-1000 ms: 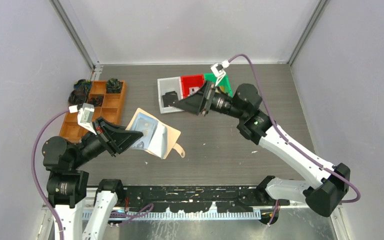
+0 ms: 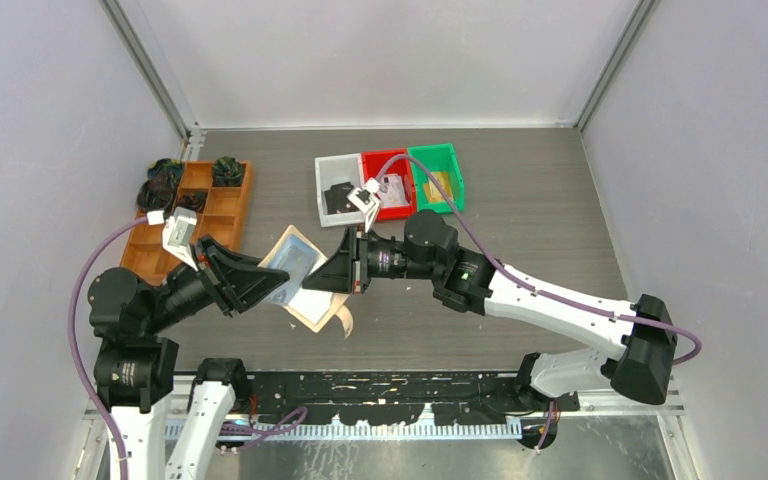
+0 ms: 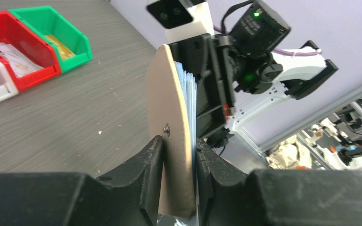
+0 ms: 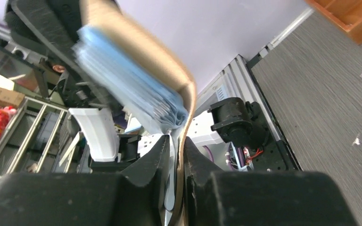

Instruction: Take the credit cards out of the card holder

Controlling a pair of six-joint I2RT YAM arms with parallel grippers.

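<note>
An open tan card holder (image 2: pixel 312 312) with translucent blue sleeves (image 2: pixel 290 268) hangs between my two grippers above the floor. My left gripper (image 2: pixel 274 282) pinches it from the left; in the left wrist view the tan cover (image 3: pixel 167 103) and sleeve edges sit between the fingers. My right gripper (image 2: pixel 316 280) has come onto it from the right; in the right wrist view the holder's edge (image 4: pixel 185 141) and a clear sleeve lie between its fingers. Any cards inside cannot be told apart.
White (image 2: pixel 323 166), red (image 2: pixel 385 212) and green (image 2: pixel 432 150) bins stand at the back, holding various items. An orange divided tray (image 2: pixel 222 200) with dark bundles is at the left. The grey floor (image 2: pixel 520 230) is clear at the right.
My right gripper has moved down and left from near the bins onto the card holder. The holder has shifted slightly and turned. The left arm is nearly still.
</note>
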